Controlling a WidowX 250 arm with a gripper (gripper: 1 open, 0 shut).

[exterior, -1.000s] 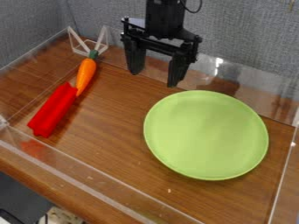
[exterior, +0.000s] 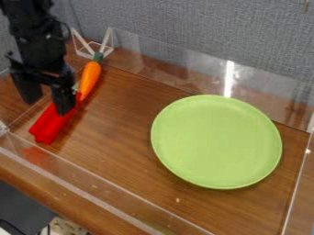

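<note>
My black gripper (exterior: 44, 84) is open at the upper left, its fingers above and around the back part of a long red object (exterior: 50, 126) lying on the wooden table; whether it touches it I cannot tell. An orange carrot (exterior: 90, 77) with a green top lies just behind and to the right of the red object. A large green plate (exterior: 215, 138) rests on the right half of the table.
A small white wire rack (exterior: 95, 44) stands at the back left. Clear low walls (exterior: 260, 101) edge the table, with a grey panel behind. The middle of the table (exterior: 123, 138) is bare.
My gripper has moved from the back middle, above the plate, leftward and down to the red object. The objects on the table show no visible movement.
</note>
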